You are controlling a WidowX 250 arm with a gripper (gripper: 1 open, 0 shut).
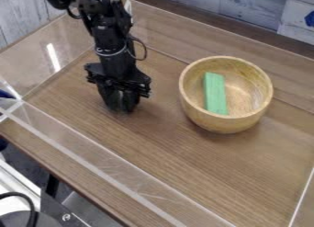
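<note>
The black robot arm comes down from the top left to my gripper [119,91], which is low over the wooden table [160,175], left of a beige round bowl [233,119]. A green block [215,93] lies inside the bowl. The gripper's fingertips are dark and blurred together, so I cannot tell whether anything is between them or how wide they stand.
Bare table stretches across the front and right. A white wall or box [295,15] stands at the back right. Cables show at the lower left edge.
</note>
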